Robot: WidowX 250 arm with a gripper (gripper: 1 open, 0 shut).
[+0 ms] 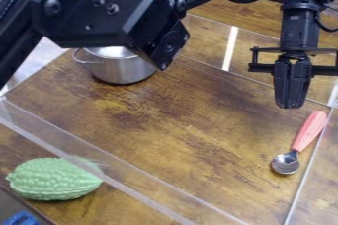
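My gripper (292, 96) points down at the right side, its narrow black fingers close together, above and a little behind a spoon with a pink handle (310, 130) and a steel bowl (287, 163). The spoon lies on the wooden table (172, 140). I cannot tell whether the fingers are fully shut or whether anything is between them.
A steel pot (117, 69) stands at the back left, partly hidden by the arm. A green bitter melon (53, 179) lies at the front left, near a blue object (16, 214) at the corner. The middle of the table is clear.
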